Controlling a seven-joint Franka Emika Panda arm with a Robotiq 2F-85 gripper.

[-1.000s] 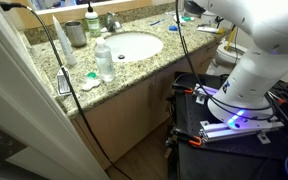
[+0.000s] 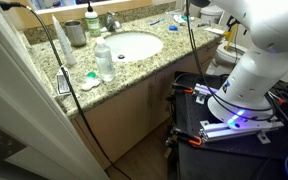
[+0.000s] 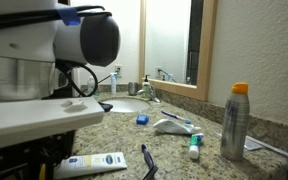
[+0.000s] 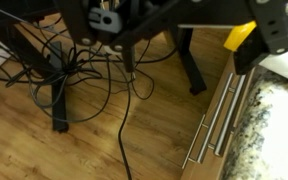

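Dark parts of my gripper run along the top of the wrist view, blurred and cut off by the frame edge. Whether its fingers are apart or together does not show, and neither does anything held. Below it lie the wooden floor and the grey drawer handles (image 4: 214,125) of a cabinet. In exterior view 1 the white arm (image 2: 254,65) rises from the black stand at the right. A large part of the arm (image 3: 44,70) fills the left of exterior view 2, with the gripper not clearly visible.
A granite counter (image 2: 144,73) holds a white sink (image 2: 134,45), a clear bottle (image 2: 104,60) and a metal cup (image 2: 75,33). Nearer exterior view 2 stand a silver bottle (image 3: 235,120), a green-and-white tube (image 3: 195,146) and a blue item (image 3: 142,119). Black cables (image 4: 84,70) tangle on the floor.
The upper arm and its hanging cable have shifted slightly to the right in exterior view 1. The counter items have not visibly moved.
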